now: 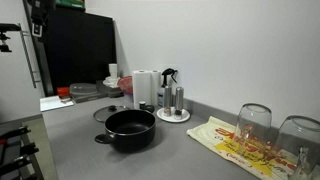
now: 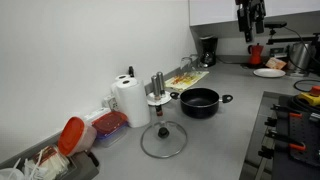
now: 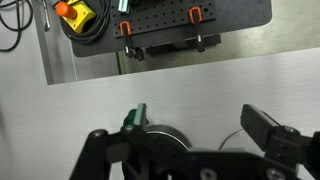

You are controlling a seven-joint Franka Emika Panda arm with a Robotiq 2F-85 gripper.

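Observation:
High above the counter, my gripper (image 2: 250,34) hangs at the upper right of exterior view 2. Its two black fingers stand wide apart in the wrist view, and nothing shows between them, so it is open. The black two-handled pot (image 1: 130,130) rests lidless on the grey counter, well below the gripper. A glass lid (image 2: 164,139) with a silver rim and dark knob lies flat beside the pot. In the wrist view, the gripper body hides part of the pot (image 3: 168,132), and only a curved piece of the lid's rim (image 3: 232,138) shows.
A paper towel roll (image 2: 133,103) and tall grinders (image 1: 179,100) stand along the wall. Upturned glass jars (image 1: 254,122) sit on a patterned cloth (image 1: 222,140). Red containers (image 2: 76,134) crowd one end of the counter. Around the pot's front, the counter is clear.

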